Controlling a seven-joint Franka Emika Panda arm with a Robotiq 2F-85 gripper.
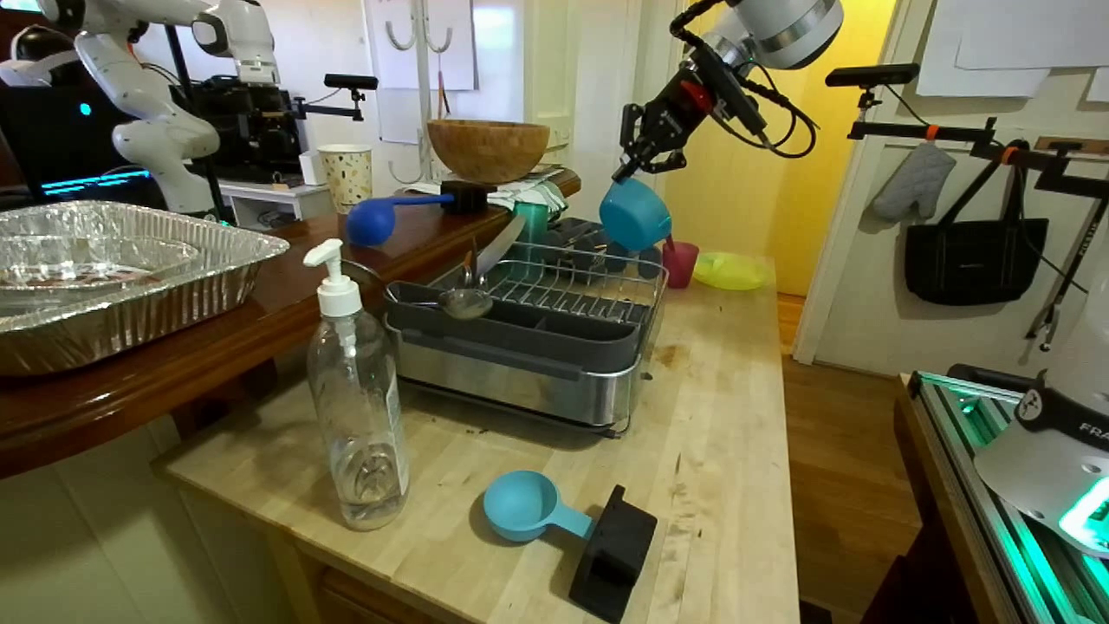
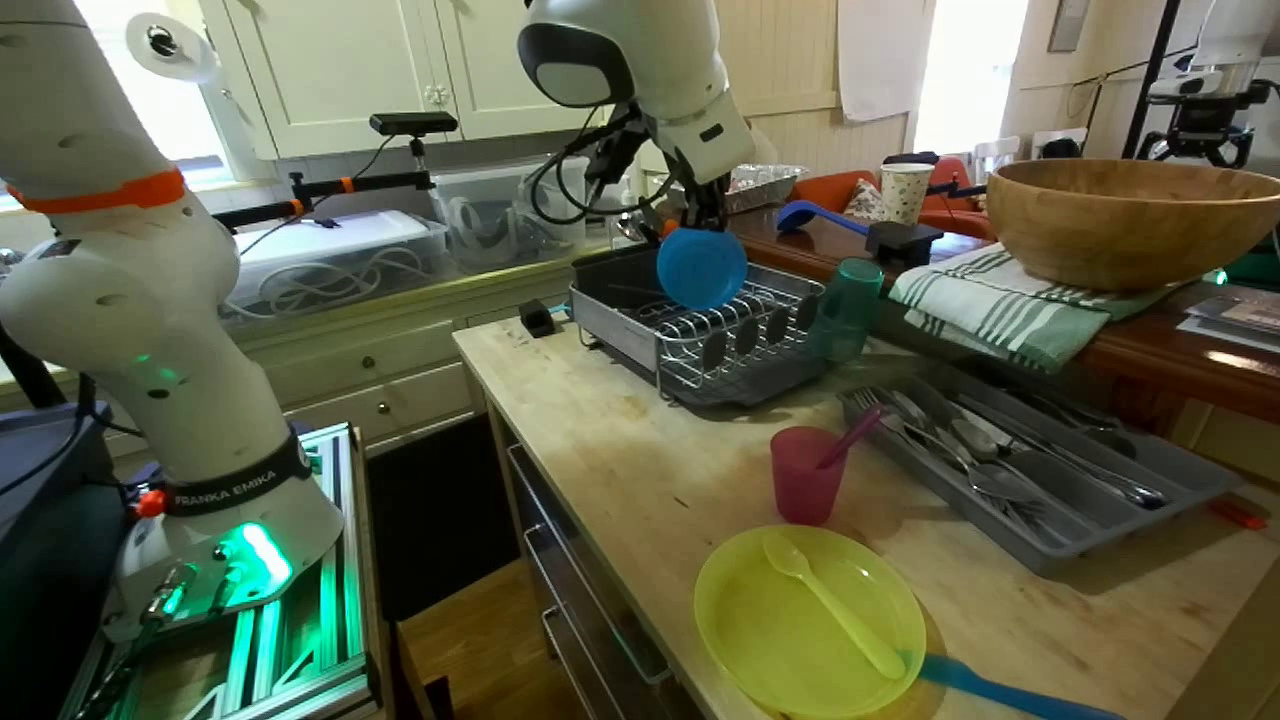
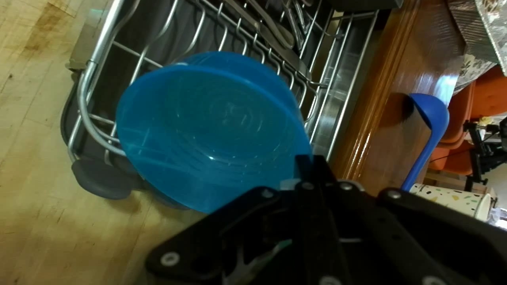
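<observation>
A translucent blue bowl hangs tilted over the dish rack, its rim pinched in my gripper. The fingers are closed together on that thin edge. In the first exterior view the bowl is above the far end of the rack, with my gripper at its upper edge. The second exterior view shows the bowl over the wire tines of the rack, apart from the counter. From these views I cannot tell whether its underside touches the tines.
A pink cup, a yellow plate and a cutlery tray occupy the counter beyond the rack. Near the front stand a soap bottle and a blue scoop. The wooden ledge borders one side.
</observation>
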